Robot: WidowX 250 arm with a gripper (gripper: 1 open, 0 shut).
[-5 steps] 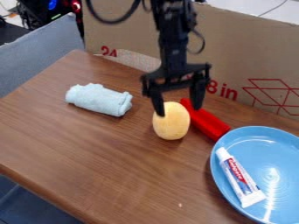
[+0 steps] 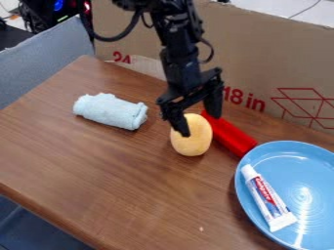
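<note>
My black gripper (image 2: 196,113) hangs open just over a round pale-yellow object (image 2: 190,140), its fingers pointing down near the object's top; whether they touch it I cannot tell. A red elongated object (image 2: 232,137) lies behind and right of the yellow one. A light-blue rolled cloth (image 2: 111,109) is on the left of the wooden table (image 2: 104,176). At the right, a blue plate (image 2: 313,176) holds a white toothpaste tube (image 2: 267,197).
A cardboard panel (image 2: 280,68) stands along the back. A grey padded edge (image 2: 39,68) borders the table at the left. The front middle of the tabletop is clear.
The arm has shifted slightly, with the gripper a little lower and nearer the yellow object than one second ago. The objects on the table have not visibly moved.
</note>
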